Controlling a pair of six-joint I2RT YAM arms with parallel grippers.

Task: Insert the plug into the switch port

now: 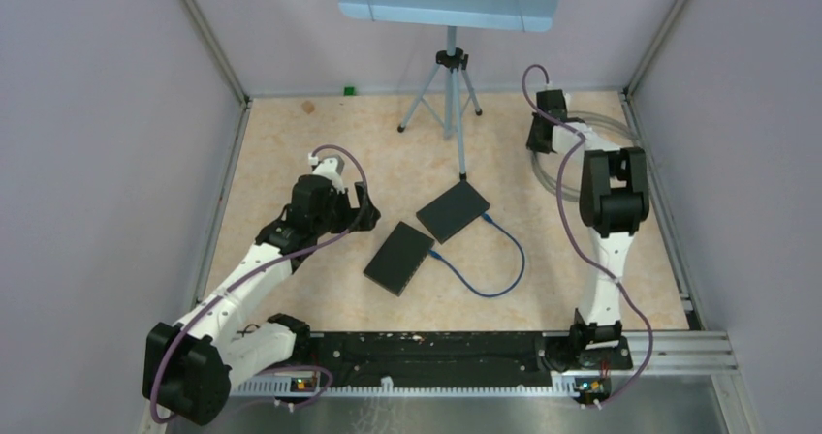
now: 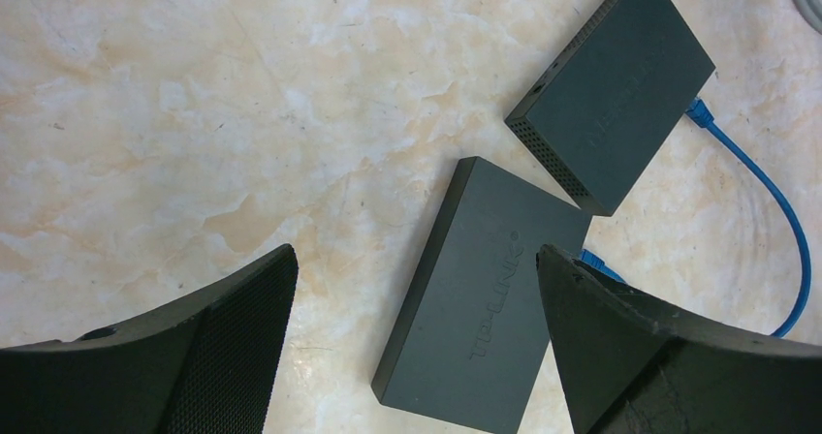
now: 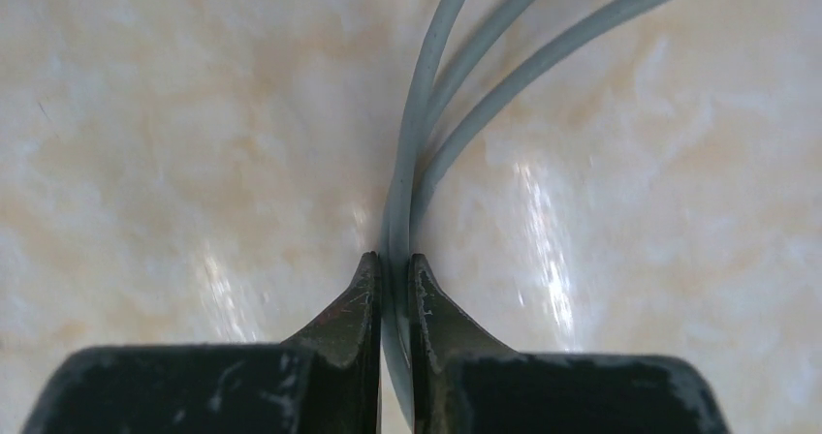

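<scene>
Two dark network switches lie on the table: one [image 2: 485,298] nearer the front, the other [image 2: 620,95] behind it to the right, almost touching at their corners. A blue cable [image 1: 521,257] runs between them, a blue plug [image 2: 699,112] at the far switch and another [image 2: 601,263] beside the near one. My right gripper is shut on a strand of the grey cable [image 3: 494,27] at the back right. My left gripper stands open above and left of the near switch, nothing between its fingers. I see no end of the grey cable.
A light blue stand [image 1: 452,85] stands at the back middle, one leg reaching close to the far switch. A small green object [image 1: 349,91] sits at the back edge. The front right of the table is clear.
</scene>
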